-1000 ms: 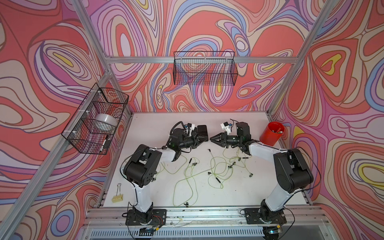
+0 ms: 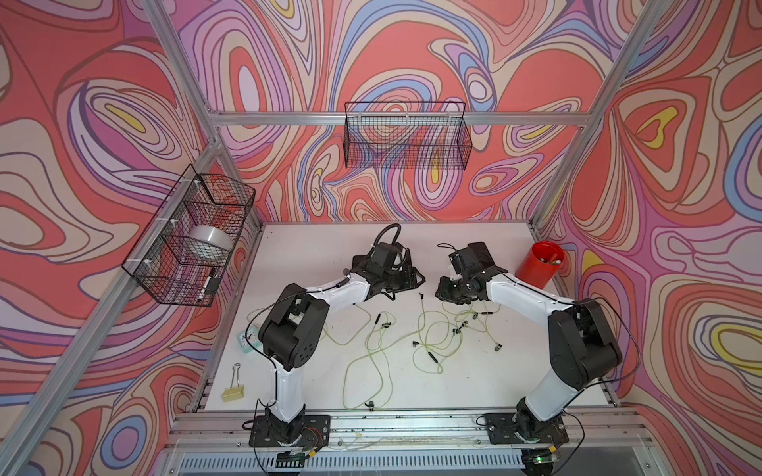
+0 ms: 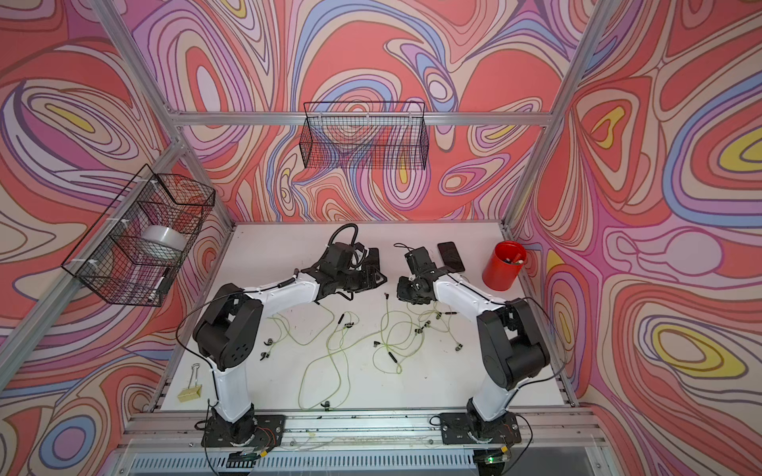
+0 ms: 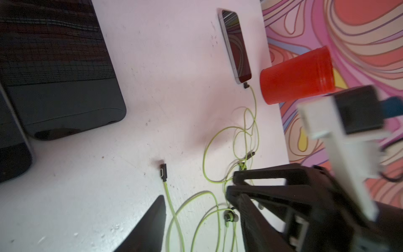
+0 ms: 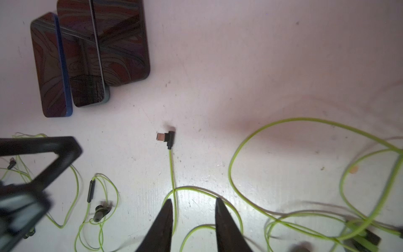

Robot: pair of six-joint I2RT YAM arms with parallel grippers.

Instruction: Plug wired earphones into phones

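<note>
On the white table lies a loose black angled plug (image 5: 169, 137) with a bare metal tip, its green cable (image 5: 171, 166) running towards the front. My right gripper is over the table in front of this plug, its fingers apart with nothing held. My left gripper is open and empty; the same plug (image 4: 163, 172) shows beyond its fingertips. Three dark phones lie side by side at the back: a blue-edged phone (image 5: 48, 69), a middle phone (image 5: 86, 67) and a right phone (image 5: 121, 44). Further right, a smaller phone (image 4: 237, 46) has a plug (image 4: 246, 85) at its lower end.
Green earphone cables (image 2: 381, 349) are tangled over the table's middle and front. A red bucket (image 2: 541, 264) stands at the right. Wire baskets hang at the back (image 2: 408, 141) and left (image 2: 190, 238). Both grippers are close together. Bare table lies behind the plug.
My left gripper has moved right. The right gripper has turned and come slightly towards the front. The loose plug lies a little further right, its cable straighter.
</note>
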